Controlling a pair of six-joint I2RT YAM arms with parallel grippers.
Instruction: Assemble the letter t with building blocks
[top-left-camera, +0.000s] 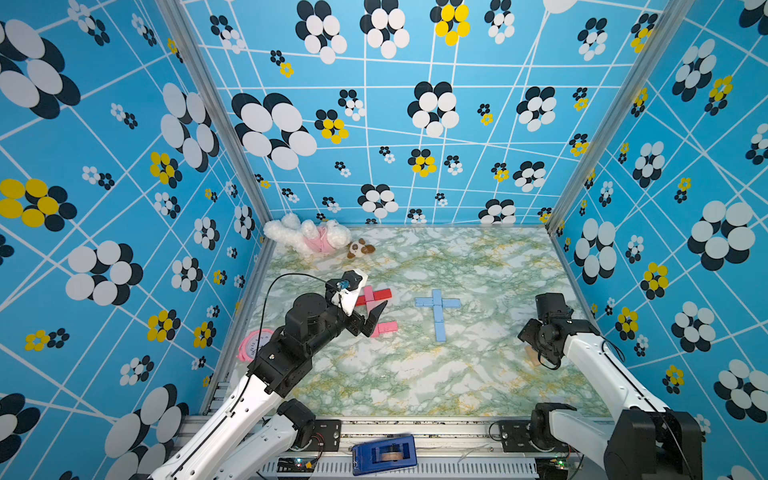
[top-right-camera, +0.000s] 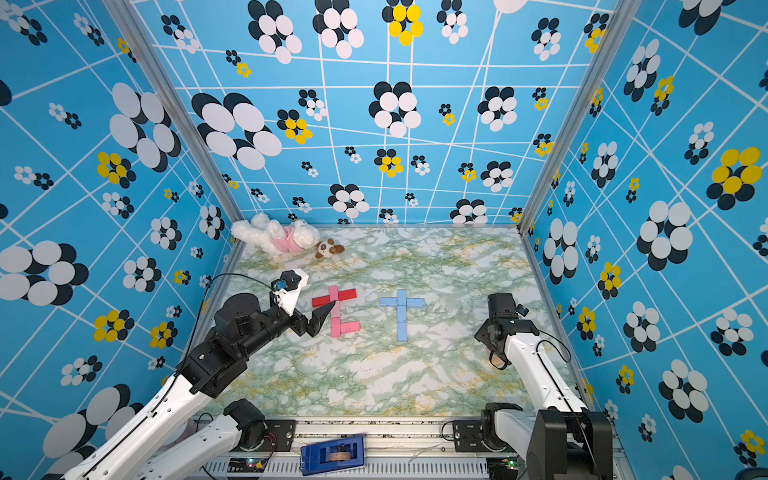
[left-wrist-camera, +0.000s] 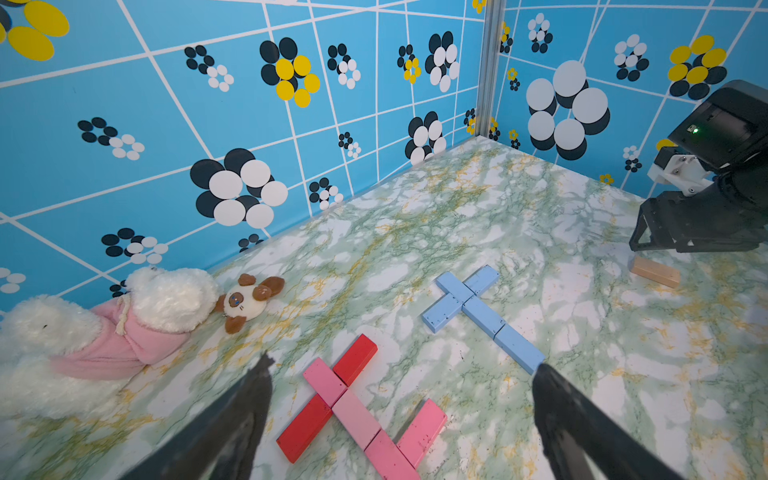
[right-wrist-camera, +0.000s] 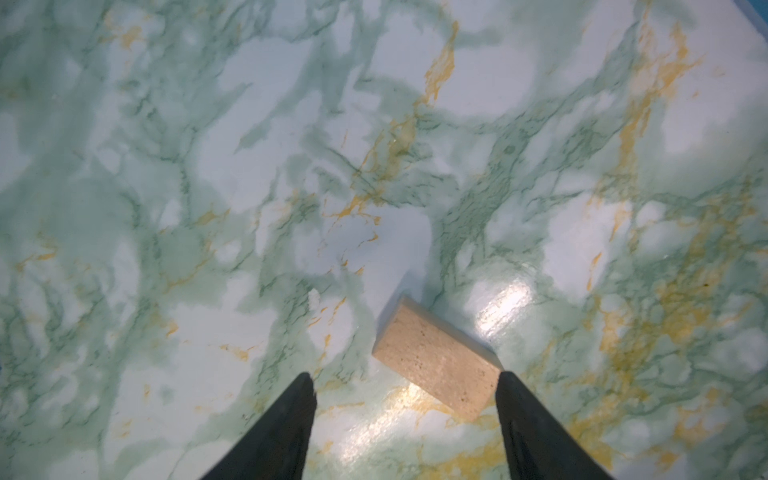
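Observation:
Red and pink blocks (left-wrist-camera: 356, 416) form a cross with a short foot at the left centre. Blue blocks (left-wrist-camera: 482, 316) form a cross with a long stem at the centre. My left gripper is open and empty above the red and pink blocks. My right gripper is open over a loose tan wooden block (right-wrist-camera: 432, 360) on the right side of the table, with nothing held between its fingers.
A white and pink plush toy (top-left-camera: 320, 237) and a small brown-and-white toy (top-left-camera: 360, 248) lie at the back left. A pink round object (top-left-camera: 248, 345) is at the left edge. The back right of the table (top-left-camera: 496, 252) is clear.

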